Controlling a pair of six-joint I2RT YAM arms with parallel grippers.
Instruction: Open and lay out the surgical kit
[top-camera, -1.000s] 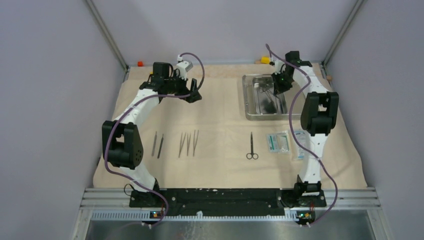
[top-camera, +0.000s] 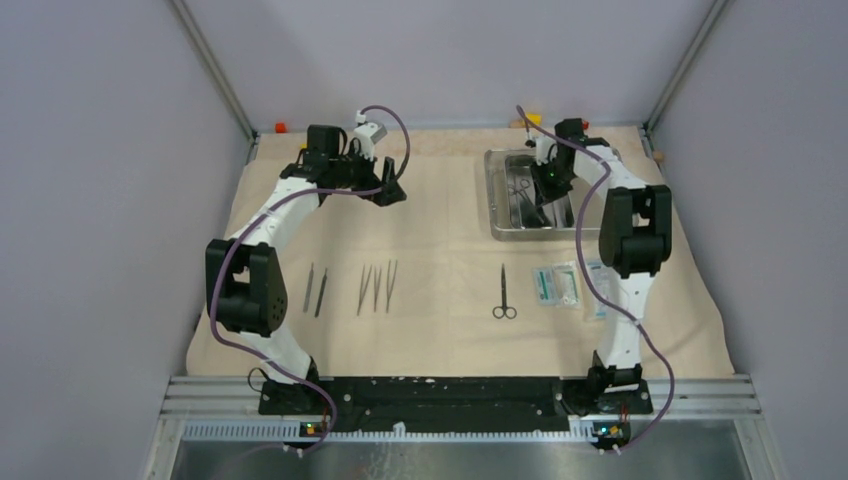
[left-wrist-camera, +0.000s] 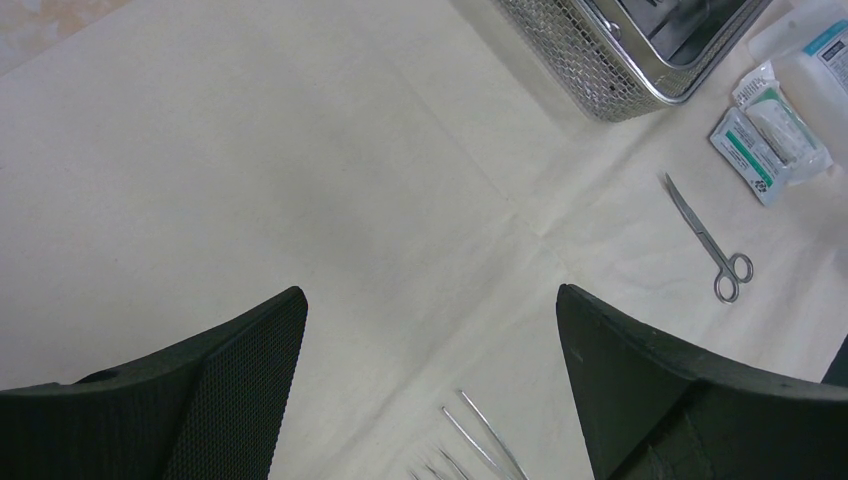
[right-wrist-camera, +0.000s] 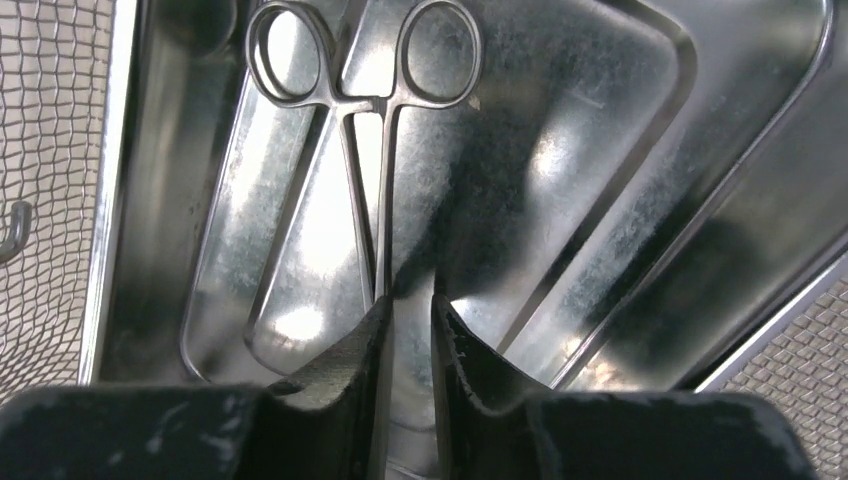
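Note:
In the wire-mesh basket (top-camera: 494, 215), a metal tray (right-wrist-camera: 600, 70) holds a pair of ring-handled forceps (right-wrist-camera: 384, 185). My right gripper is low over the tray, part open with a narrow gap and nothing between its fingers; the forceps' tips disappear behind its left finger (right-wrist-camera: 375, 345), and contact cannot be told. My left gripper is wide open and empty above bare cloth left of the basket. On the cloth lie scissors (top-camera: 503, 290), tweezers (top-camera: 377, 288), two slim handles (top-camera: 321, 293) and packaged dressings (top-camera: 557, 285).
The basket's raised walls (right-wrist-camera: 50, 130) surround the right gripper's fingers. A beige cloth (top-camera: 430, 225) covers the table, with its middle clear between basket and left arm. A yellow block (top-camera: 533, 118) sits behind the basket at the table's back edge.
My right gripper has moved left and slightly toward the front, farther over the tray and its forceps. The left arm and the laid-out tools look unmoved.

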